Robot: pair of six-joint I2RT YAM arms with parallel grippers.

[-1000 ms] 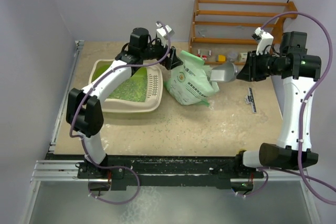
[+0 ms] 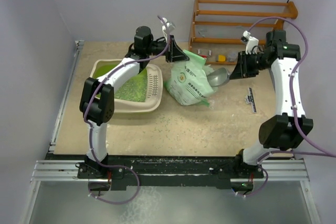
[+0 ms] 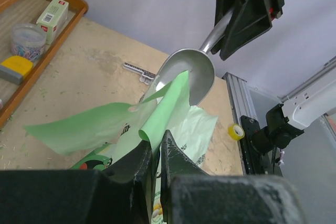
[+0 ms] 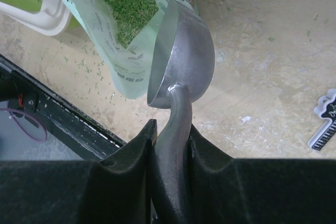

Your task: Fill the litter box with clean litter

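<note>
A pale green litter bag (image 2: 188, 83) stands on the table, its mouth toward the right arm. My left gripper is shut on the bag's upper edge, which rises in a fold between its fingers. The metal scoop (image 4: 185, 56) extends from my right gripper, which is shut on its handle. Its bowl is at the bag's opening and looks empty of litter on the side that shows. Green litter (image 4: 128, 10) is visible inside the bag. Left of the bag sits the cream litter box (image 2: 153, 88), with green litter across its bottom.
A wooden rack (image 2: 239, 12) stands at the back, holding a small carton (image 3: 52, 18), a clear tub (image 3: 29, 40) and a yellow-grey item (image 3: 17, 68). A black-and-silver tool (image 2: 251, 99) lies at the right. The table's front middle is clear.
The right arm and scoop have moved left and slightly forward, bringing the bowl closer into the bag's mouth. My left gripper has shifted right onto the bag's top edge.
</note>
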